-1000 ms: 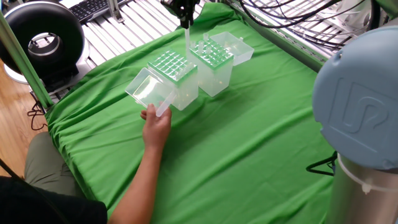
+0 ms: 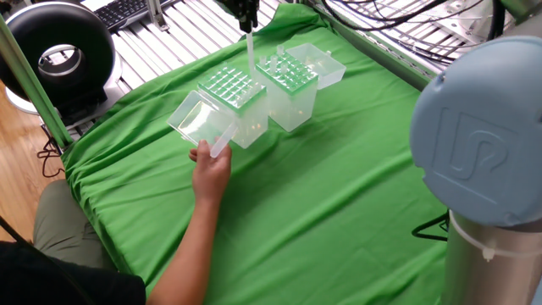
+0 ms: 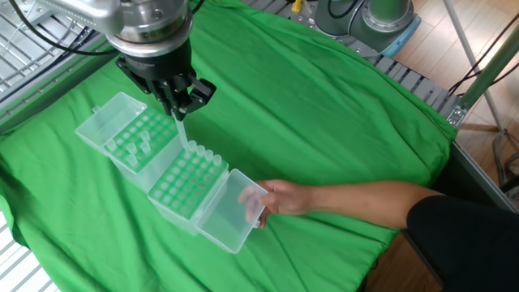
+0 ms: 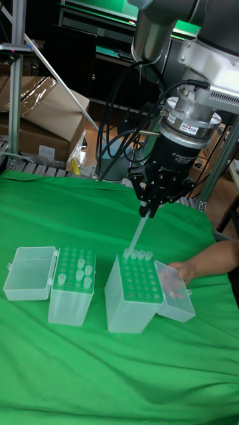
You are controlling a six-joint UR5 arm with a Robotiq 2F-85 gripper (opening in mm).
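Observation:
My gripper (image 4: 147, 208) is shut on a long translucent pipette tip (image 4: 140, 230), which hangs slightly slanted. The tip's lower end meets the back corner of the green rack (image 3: 188, 180) in one clear box (image 4: 126, 311), beside a short row of standing tips (image 3: 208, 155). Whether that end is inside a hole, I cannot tell. A second clear box (image 4: 68, 309) stands alongside, with several tips (image 4: 79, 273) poking up from its green rack (image 2: 292, 74). Both boxes have their lids open.
A person's hand (image 3: 280, 197) holds the open lid (image 3: 233, 212) of the first box. The second box's lid (image 4: 30, 273) lies folded outward. Around them the green cloth (image 2: 339, 195) is wrinkled and mostly clear.
My gripper has shifted a little leftward in exterior view 1, with the pipette tip still in it. The first box and its lid have moved slightly the same way; the second box is where it was.

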